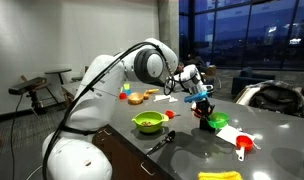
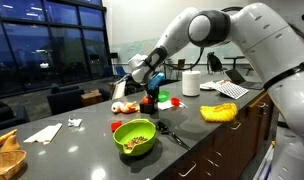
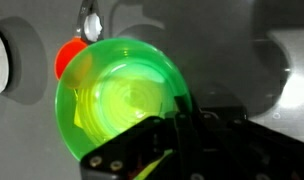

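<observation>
A translucent green bowl [image 3: 122, 95] fills the middle of the wrist view, its rim reaching my gripper. My gripper is shut on the rim, though the fingertips are dark and partly blended with the black surroundings. Yellow shows in or through the bowl. In exterior view 1 the gripper [image 1: 201, 108] hangs low at a dark box, with the green bowl [image 1: 220, 120] just to its right. From the other side, the black box [image 2: 147, 109] is partly covered by the gripper.
A red measuring cup [image 1: 244, 142] lies to the right on the grey table. A lime green bowl [image 2: 136, 137] with food in it and a black-handled utensil [image 2: 171, 133] lie nearer the front. Near the table's edge is a yellow cloth [image 2: 220, 113].
</observation>
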